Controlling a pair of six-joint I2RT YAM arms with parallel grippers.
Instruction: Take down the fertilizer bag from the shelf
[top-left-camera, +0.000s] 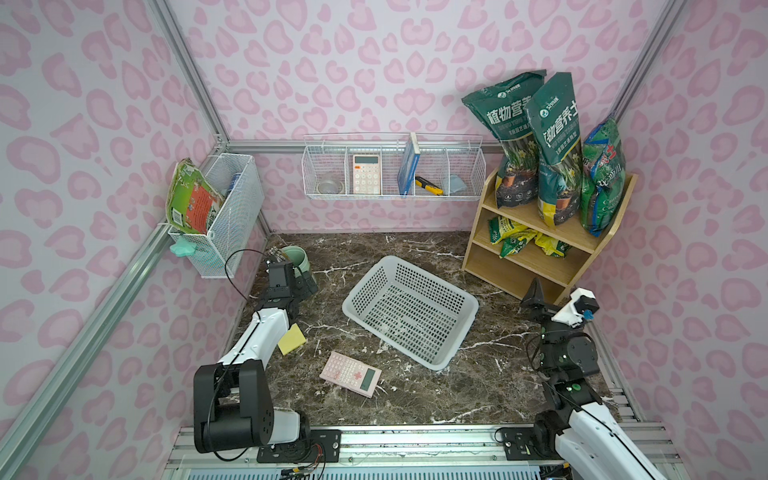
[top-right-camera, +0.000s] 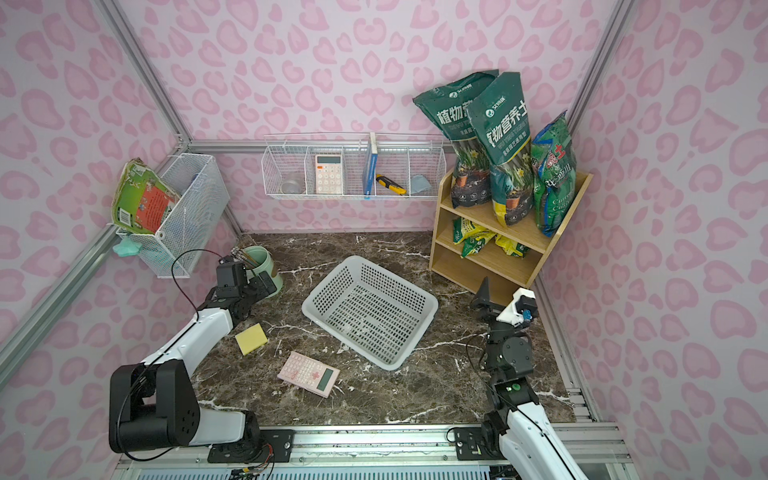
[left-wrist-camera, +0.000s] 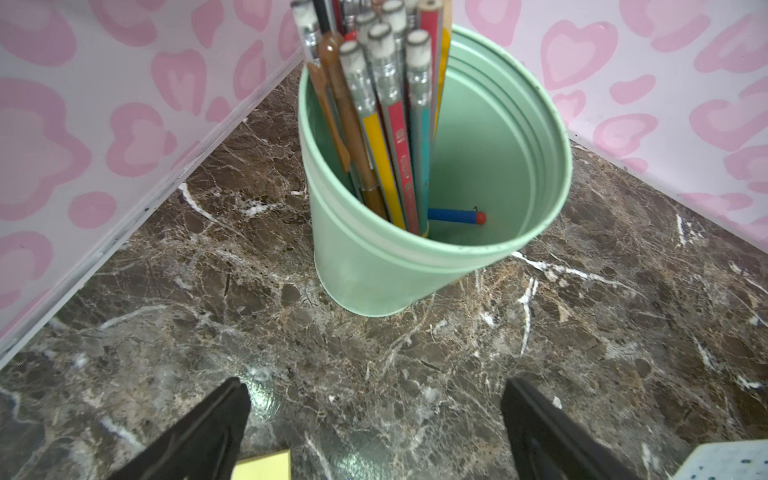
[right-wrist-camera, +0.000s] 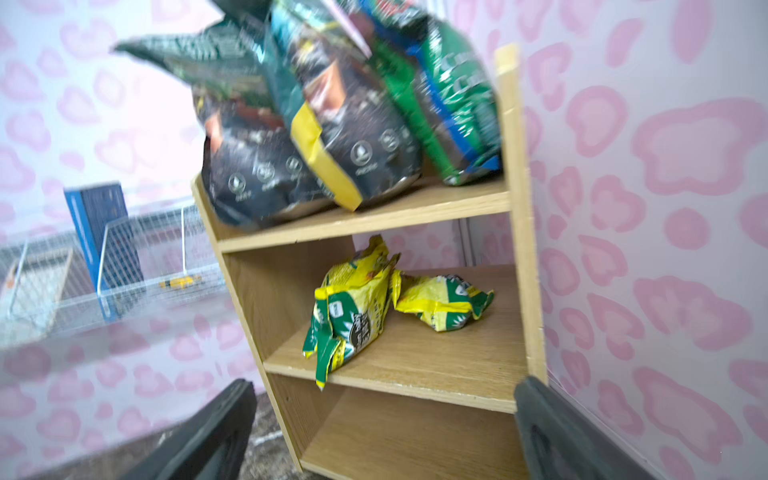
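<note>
Large dark-green fertilizer bags, a left one (top-left-camera: 512, 120) and a middle one (top-left-camera: 557, 136), lean on the top board of the wooden shelf (top-right-camera: 524, 232). A brighter green bag (top-left-camera: 601, 180) stands at their right. On the middle board lie small yellow-green bags, one upright (right-wrist-camera: 352, 308) and one flat (right-wrist-camera: 444, 300). My right gripper is open and empty, in front of the shelf and apart from every bag. The left gripper also has its fingers wide apart with nothing between, near the green pencil cup (left-wrist-camera: 376, 272).
A grey basket (top-left-camera: 412, 312) occupies mid-table; bare marble lies before the shelf. Nearby are a pink calculator (top-left-camera: 350, 373) and a yellow note pad (top-left-camera: 291, 339). Wire racks hang behind (top-left-camera: 392, 176) and at left (top-left-camera: 232, 208); the left one holds another bag (top-left-camera: 192, 196).
</note>
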